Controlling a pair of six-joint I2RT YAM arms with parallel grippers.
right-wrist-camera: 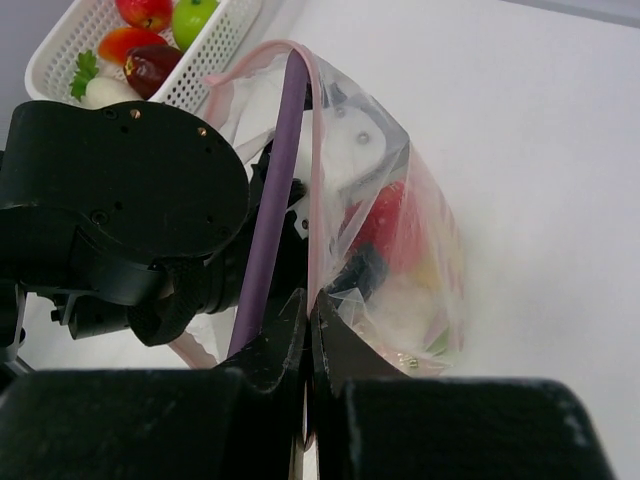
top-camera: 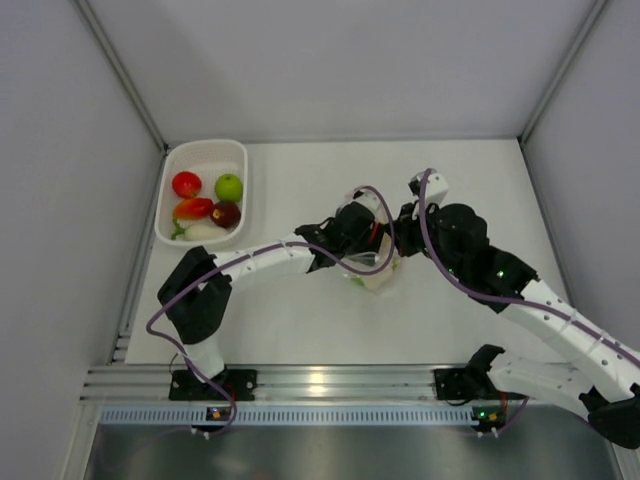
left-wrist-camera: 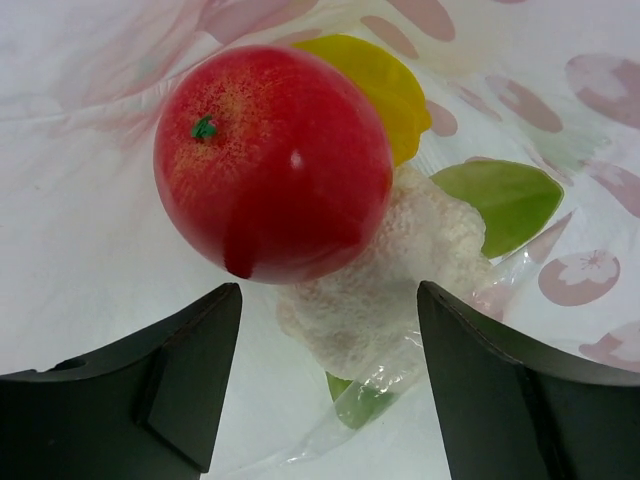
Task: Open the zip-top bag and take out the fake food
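Note:
The clear zip top bag stands open on the table, its pink rim pinched in my right gripper, which is shut. My left gripper is open inside the bag, just short of a red tomato, a yellow piece, a white cauliflower-like piece and green leaves. In the top view the bag is largely hidden by both arms.
A white basket holding several fake fruits and vegetables sits at the back left. The table is clear around the bag, with walls at the back and sides.

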